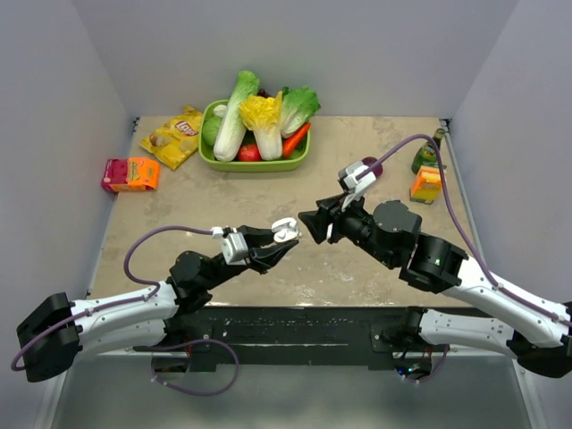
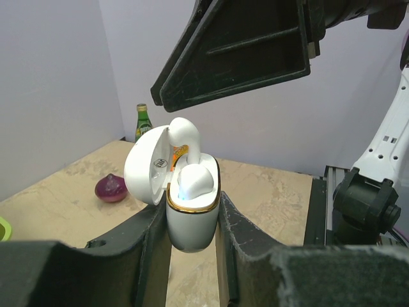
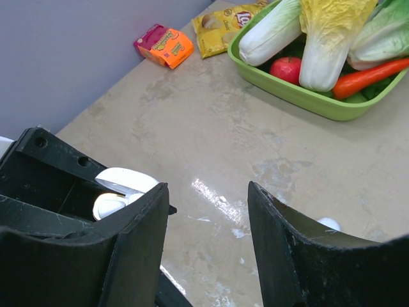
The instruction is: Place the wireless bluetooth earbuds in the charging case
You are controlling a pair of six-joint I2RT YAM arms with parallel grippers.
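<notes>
The white charging case is held upright in my left gripper, which is shut on it. In the left wrist view the case has its lid raised, with a white earbud piece standing in it. My right gripper is part open just right of the case, fingertips apart, and nothing shows between them. A small white round object lies on the table beyond its right finger, partly hidden.
A green basket of vegetables stands at the back. A chips bag and snack packs lie left. A bottle, orange carton and onion are at the right. The middle table is clear.
</notes>
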